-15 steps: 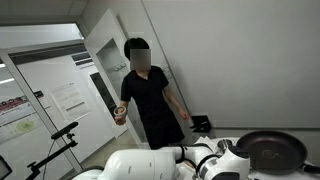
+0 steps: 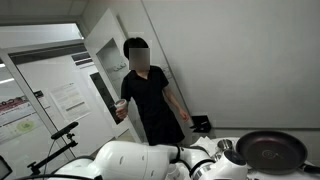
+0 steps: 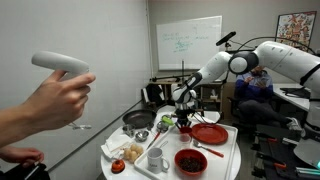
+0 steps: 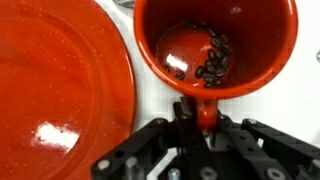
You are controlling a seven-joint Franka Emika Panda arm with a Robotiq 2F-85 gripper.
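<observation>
In the wrist view my gripper is shut on the handle of a red mug [image 4: 268, 85]. Several dark beans [image 4: 211, 62] lie at the bottom of the mug. A red plate [image 4: 62, 75] fills the left of that view, beside the mug and apart from it. From exterior view 2, the gripper [image 3: 184, 118] is low over the white table, near the red plate [image 3: 208, 133]. Whether the mug touches the table cannot be told. Exterior view 1 shows only the white arm, with the gripper hidden.
Closer to the camera stand a red bowl [image 3: 190, 161] with dark contents and a white mug [image 3: 157, 160]. A black pan [image 3: 138, 118] lies at the table's left; eggs are in front of it. A person [image 2: 153, 95] stands behind the arm.
In exterior view 1 the arm has shifted slightly leftward over the last second. The person's raised hand has moved a little; the pan stays where it was.
</observation>
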